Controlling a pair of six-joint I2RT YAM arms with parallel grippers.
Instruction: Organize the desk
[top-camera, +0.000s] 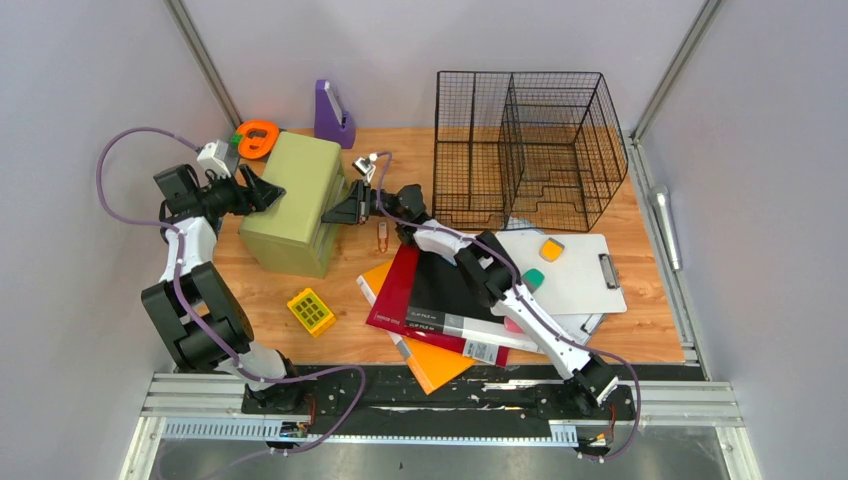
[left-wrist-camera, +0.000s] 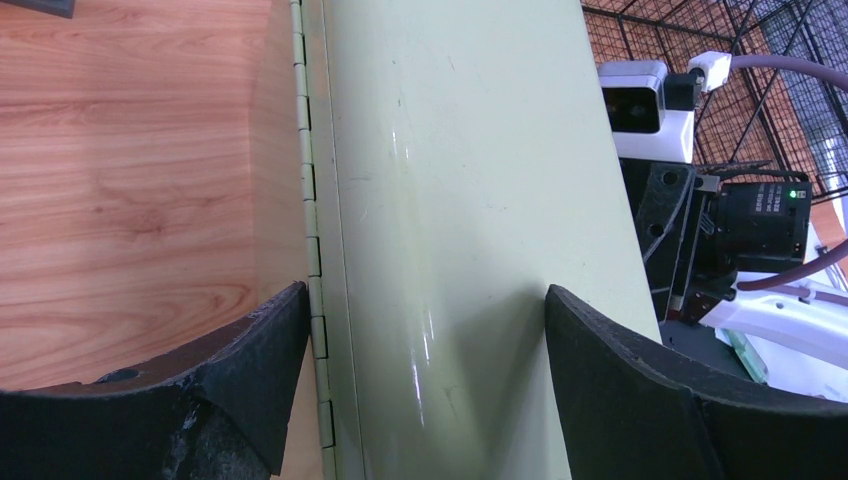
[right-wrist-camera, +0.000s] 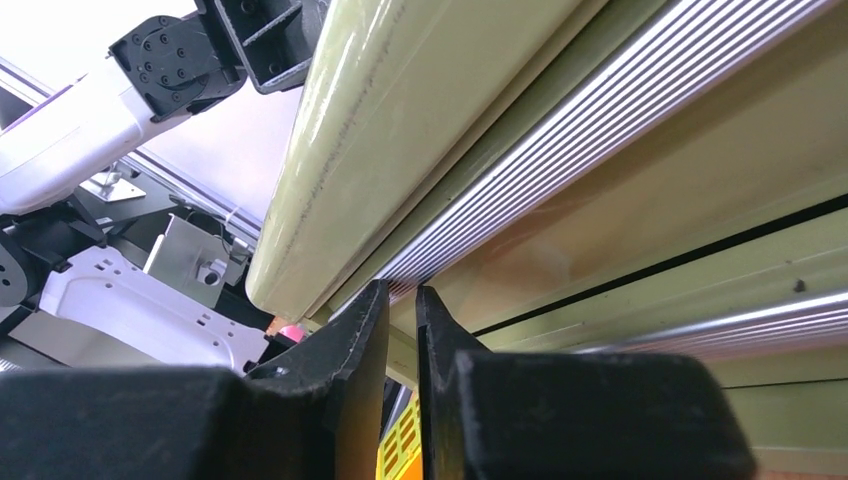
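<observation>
A pale green drawer cabinet (top-camera: 290, 200) stands at the desk's left. Over its top, my left gripper (top-camera: 268, 194) has its fingers partly open; in the left wrist view one finger (left-wrist-camera: 255, 370) is by the hinged edge, the other over the smooth top. Facing the drawer fronts from the right is my right gripper (top-camera: 335, 215). Its fingertips are slightly apart at the ridged metal handle strip (right-wrist-camera: 560, 150) in the right wrist view; whether they pinch it is unclear. Folders (top-camera: 425, 300), a yellow block (top-camera: 311, 312) and a small orange-brown item (top-camera: 382, 237) lie on the desk.
A black wire rack (top-camera: 530, 150) fills the back right. Behind the cabinet are an orange tape dispenser (top-camera: 257, 138) and a purple holder (top-camera: 333, 115). My right arm passes above the folders and beside the white clipboard (top-camera: 580, 280). Bare wood surrounds the yellow block.
</observation>
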